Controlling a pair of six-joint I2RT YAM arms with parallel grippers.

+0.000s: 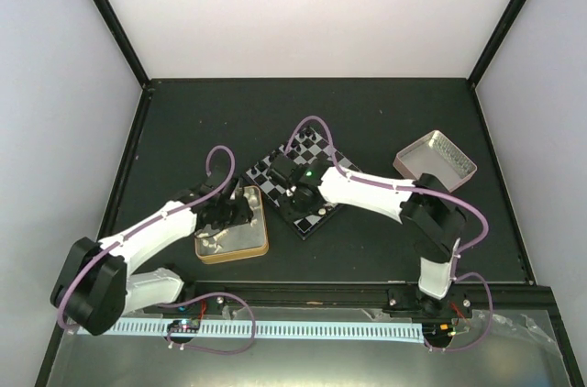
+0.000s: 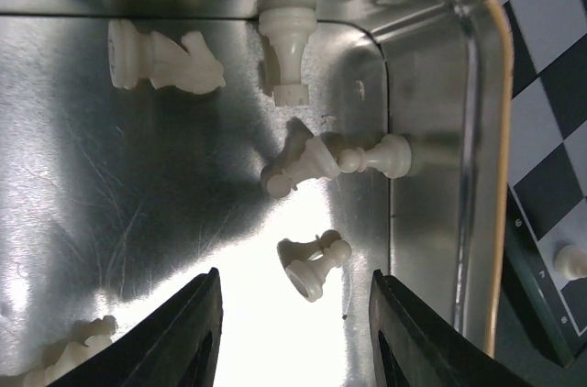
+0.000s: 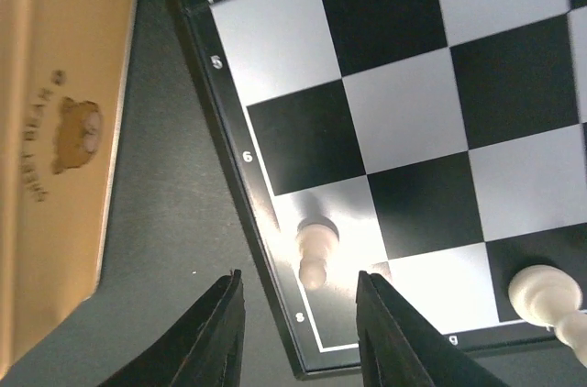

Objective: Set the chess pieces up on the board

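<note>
The chessboard (image 1: 321, 149) lies centre-table with black pieces along its back-left edge. A white pawn (image 3: 315, 249) stands on a corner-area square in the right wrist view, with more white pieces (image 3: 543, 295) at lower right. My right gripper is open just short of that pawn, nothing between its fingers. My left gripper hangs open over the metal tin (image 2: 138, 194), where several white pieces lie on their sides; a small pawn (image 2: 312, 272) is just beyond its fingertips.
A pink-rimmed container (image 1: 436, 160) sits at the back right. The dark table is free around it and behind the board.
</note>
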